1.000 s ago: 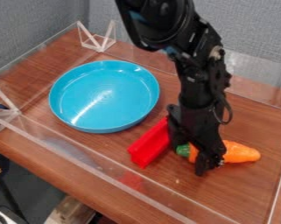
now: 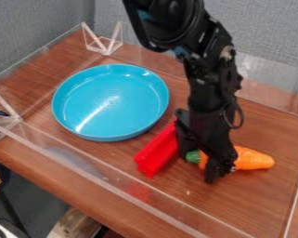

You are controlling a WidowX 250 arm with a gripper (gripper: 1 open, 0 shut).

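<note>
The black arm reaches down from the top, its gripper (image 2: 208,167) low over an orange carrot (image 2: 251,158) with a green top, which lies on the wooden surface. The fingers are around or just in front of the carrot's green-topped end; whether they are closed on it is unclear. A red block (image 2: 156,153) lies just left of the gripper, partly hidden behind it. A blue plate (image 2: 110,101) sits at the left.
The wooden table (image 2: 213,214) has clear low walls along its edges. White angled brackets stand at the back left and left edge. The front and far right of the surface are mostly clear.
The gripper and carrot have shifted very slightly; otherwise the scene looks the same.
</note>
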